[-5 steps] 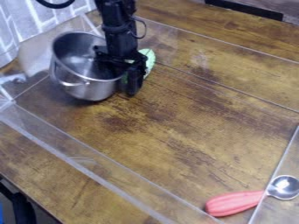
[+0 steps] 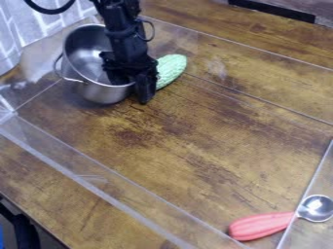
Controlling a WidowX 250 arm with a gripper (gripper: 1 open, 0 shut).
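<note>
A steel pot [image 2: 93,86] with side handles sits at the upper left of the wooden tray, tilted. My black gripper [image 2: 140,86] reaches down into and over the pot's right side; its fingers are dark and blurred, so their state is unclear. A pale green textured object [image 2: 170,69], like a corn cob or vegetable, lies just right of the gripper, partly behind it.
A pink-handled scoop [image 2: 264,225] lies at the lower right near a clear plastic edge. The middle and right of the wooden surface [image 2: 196,146] are otherwise clear. Clear walls border the left and right.
Over the last second my gripper moved slightly left, and the pot shifted and tilted with it, uncovering more of the green object.
</note>
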